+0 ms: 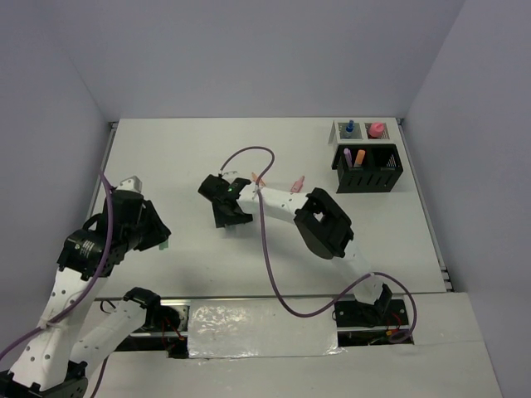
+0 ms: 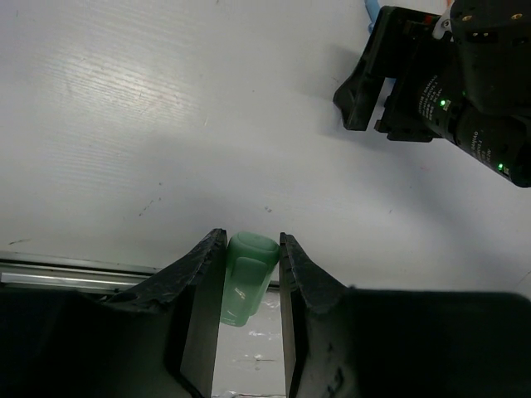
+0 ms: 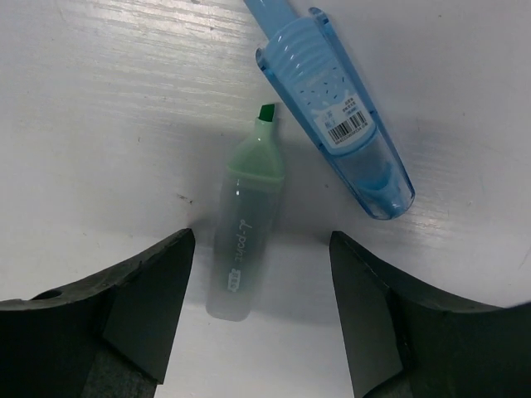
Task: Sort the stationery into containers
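My left gripper is shut on a green marker (image 2: 245, 294) cap at the table's front left. My right gripper is low at mid-table, fingers parted either side of a pale green highlighter (image 3: 243, 232) with a dark green tip, nothing gripped. A blue plastic item (image 3: 340, 116) lies just beside it. In the top view, a pink marker (image 1: 298, 184) and an orange one (image 1: 256, 178), partly hidden by the right arm, lie behind it.
At the back right stand a white compartment container (image 1: 336, 129) with blue and pink items and a black one (image 1: 379, 177) with purple and orange items. The back left of the table (image 1: 174, 149) is clear.
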